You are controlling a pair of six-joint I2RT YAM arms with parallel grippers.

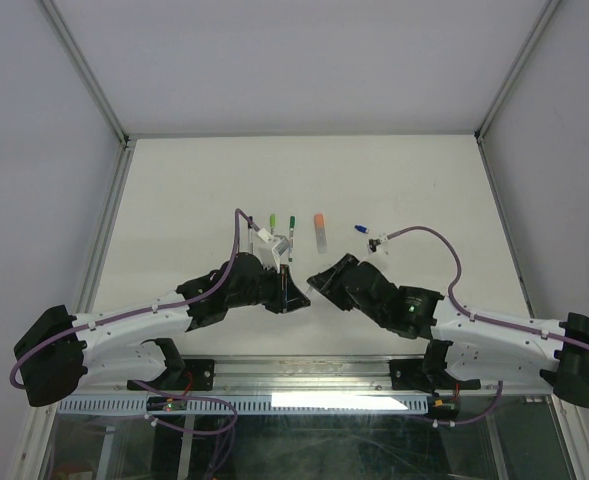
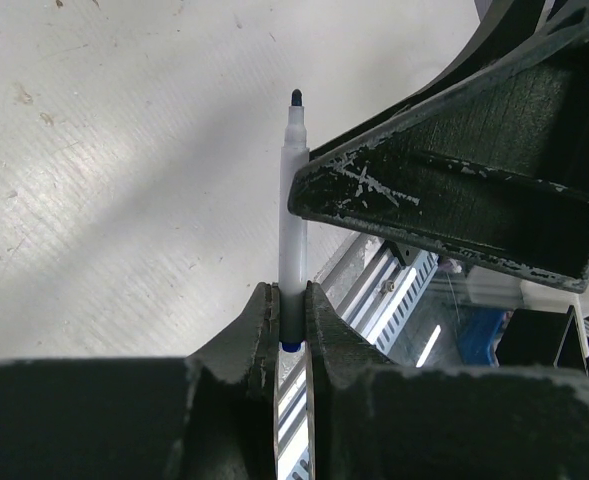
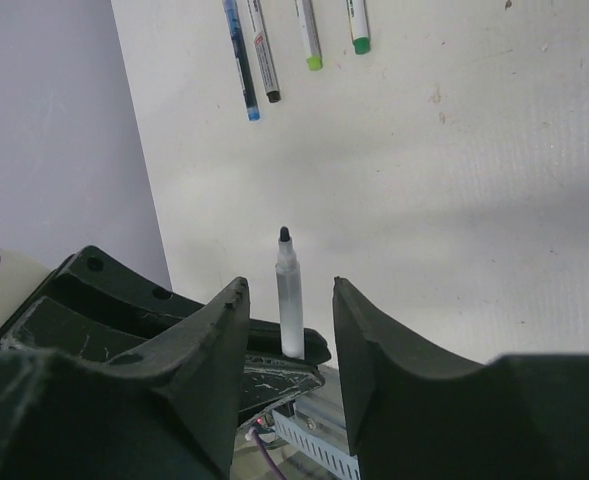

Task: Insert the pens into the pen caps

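My left gripper [image 1: 296,300] is shut on a white marker [image 2: 293,240], held with its black tip up and blue end between the fingers. My right gripper is open, its two fingers either side of that marker in the right wrist view, close to the left gripper. Several pens lie in a group behind the grippers, among them a green-ended one [image 3: 358,25], a blue one [image 3: 242,65] and a black-ended one [image 3: 264,60]. A small blue piece, perhaps a cap [image 1: 362,228], lies right of them.
An orange-topped object [image 1: 320,232] lies on the white table [image 1: 174,190] between pens and blue piece. The table's back and left are clear; walls bound the sides, and a metal rail [image 1: 294,370] runs along the front edge.
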